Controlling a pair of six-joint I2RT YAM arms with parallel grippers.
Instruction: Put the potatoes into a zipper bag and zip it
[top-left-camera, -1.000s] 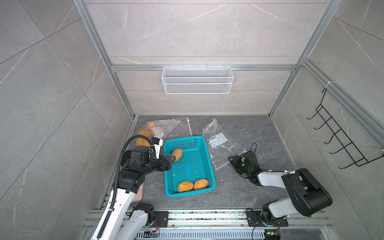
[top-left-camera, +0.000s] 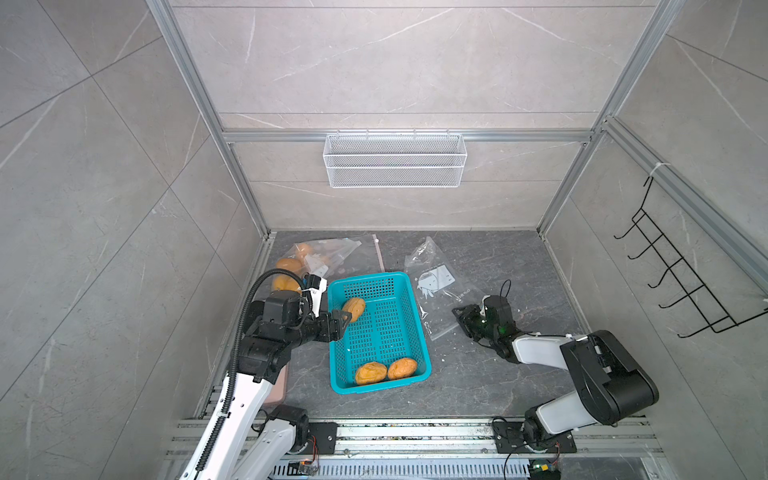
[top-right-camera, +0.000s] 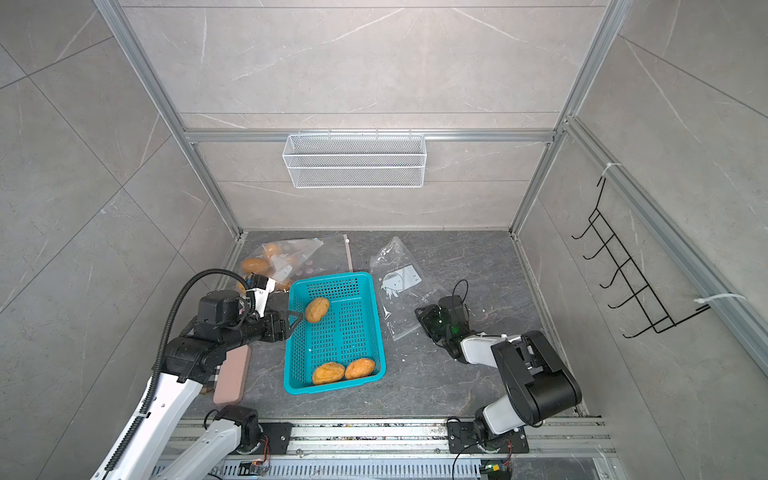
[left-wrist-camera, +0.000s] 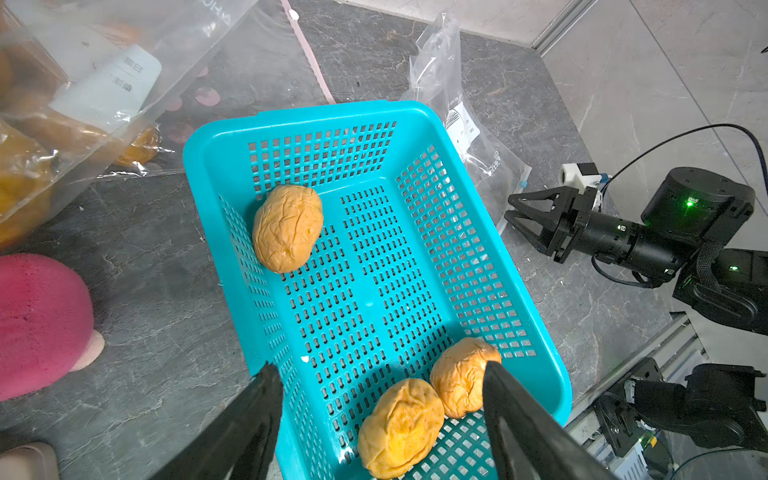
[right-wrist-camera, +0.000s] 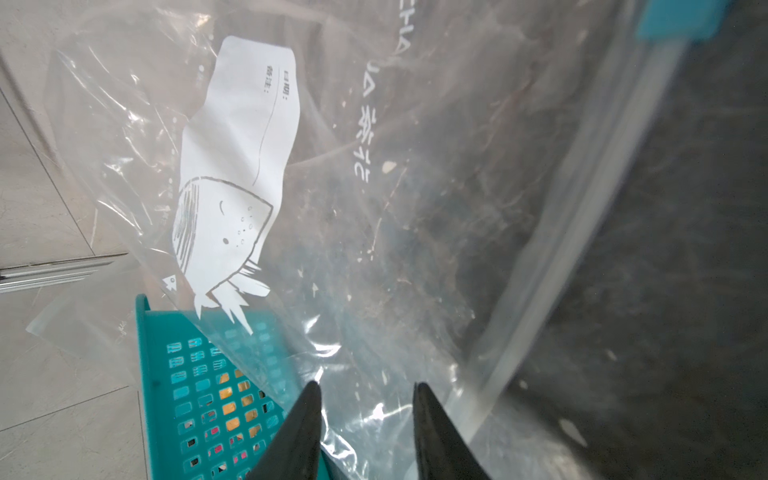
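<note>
Three potatoes lie in the teal basket (top-left-camera: 376, 320): one at upper left (left-wrist-camera: 286, 228), two at the lower end (left-wrist-camera: 404, 424). My left gripper hangs open above the basket, empty. An empty clear zipper bag (right-wrist-camera: 336, 200) with a white label lies right of the basket. My right gripper is low at the bag's right part, by its zipper strip (right-wrist-camera: 576, 224), fingertips a little apart; whether film is between them I cannot tell.
A bag of orange items (top-right-camera: 264, 260) lies at the back left, a pink object (top-right-camera: 232, 376) at the left. A white wire shelf (top-left-camera: 393, 160) is on the back wall, black hooks (top-left-camera: 672, 272) on the right wall. The back right floor is clear.
My right gripper and arm have shifted slightly leftward and up in the top left view, onto the bag's edge. My left arm and the potatoes are unchanged.
</note>
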